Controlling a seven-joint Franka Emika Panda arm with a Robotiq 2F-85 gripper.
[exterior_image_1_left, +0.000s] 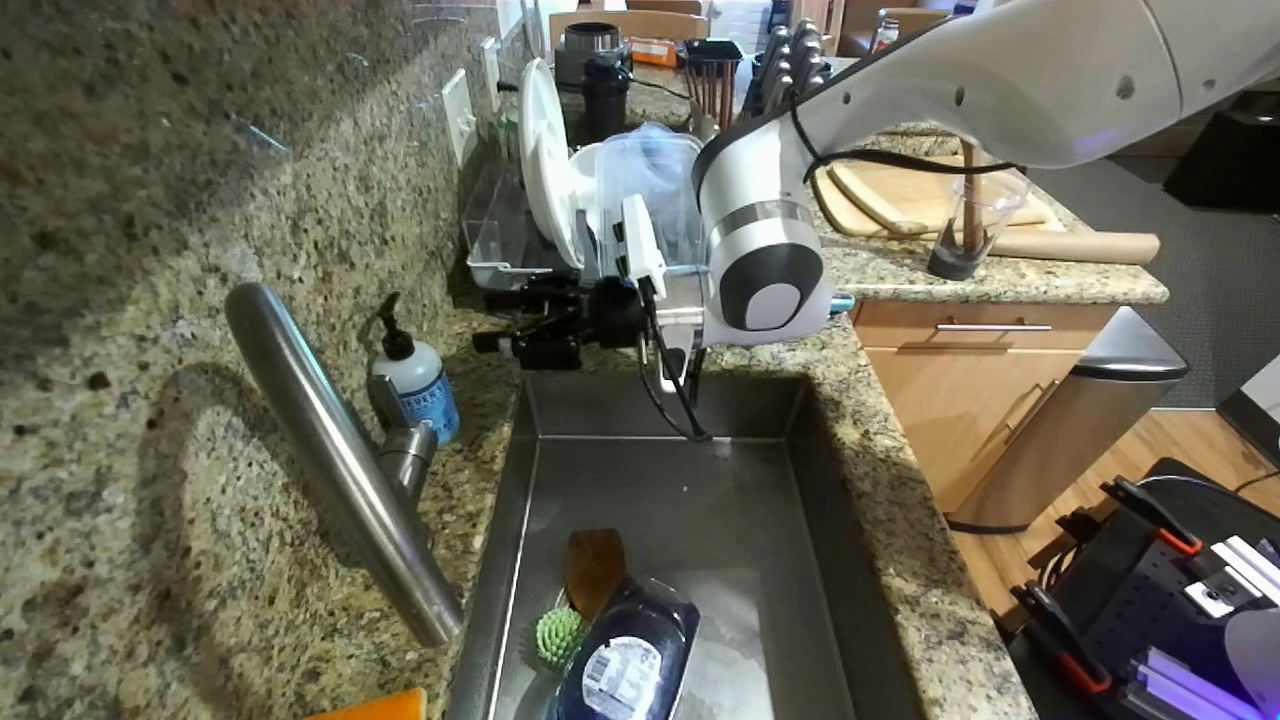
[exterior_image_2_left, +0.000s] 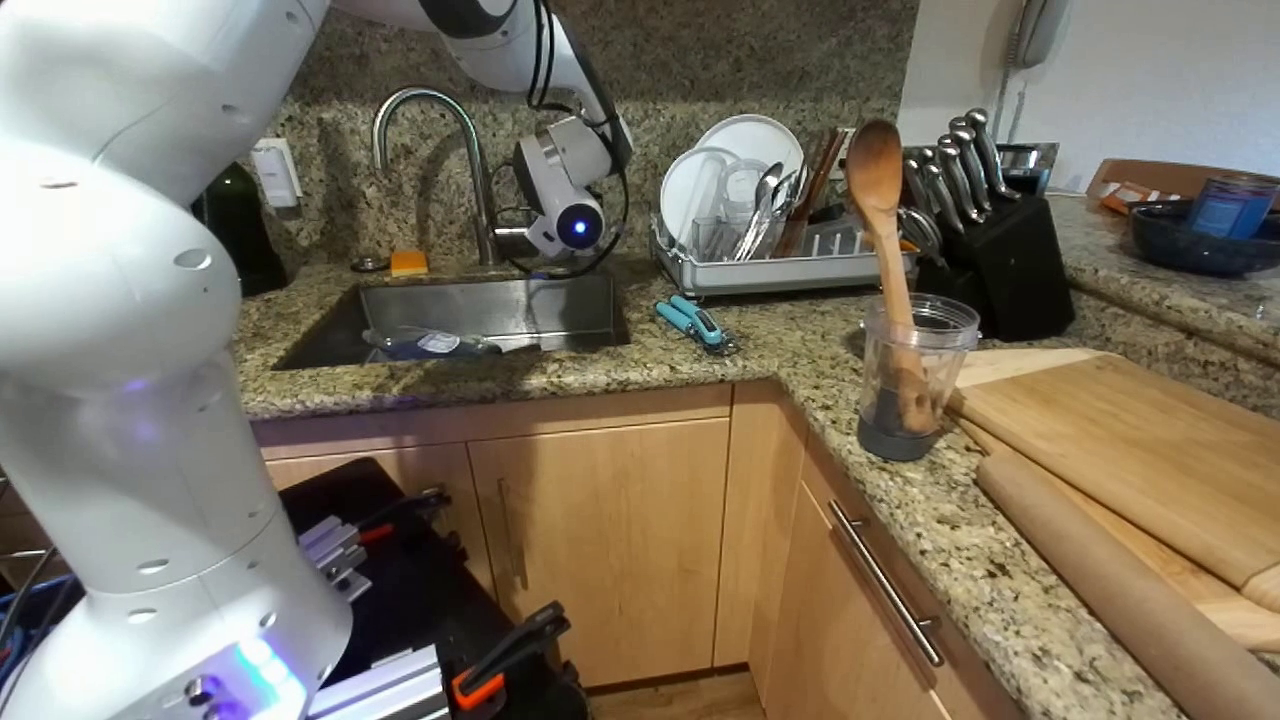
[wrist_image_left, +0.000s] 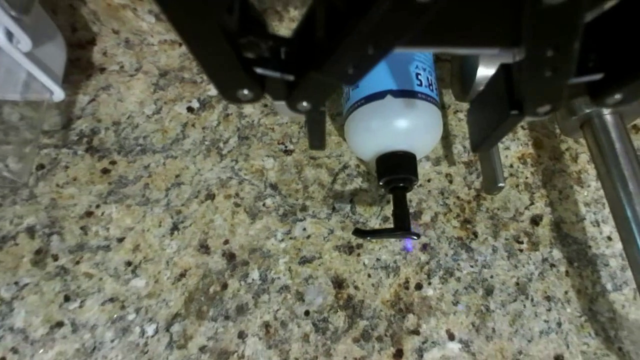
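A soap bottle (exterior_image_1_left: 422, 386) with a blue label and black pump stands on the counter beside the faucet (exterior_image_1_left: 342, 456), on the dish rack side. In exterior view 1 my gripper (exterior_image_1_left: 489, 322) is to the right of the bottle, with a gap between them. The wrist view shows its fingers (wrist_image_left: 316, 131) spread apart, and the bottle (wrist_image_left: 393, 126) appears beyond them, not gripped. The second exterior view does not show the bottle or the fingers.
The sink (exterior_image_1_left: 732, 516) below holds a dark bottle (exterior_image_1_left: 630, 660), a green scrubber (exterior_image_1_left: 559, 636) and a brown wooden piece (exterior_image_1_left: 595, 570). A dish rack (exterior_image_2_left: 792, 275) with plates stands beyond the gripper. Teal-handled tools (exterior_image_2_left: 690, 319) lie by the sink.
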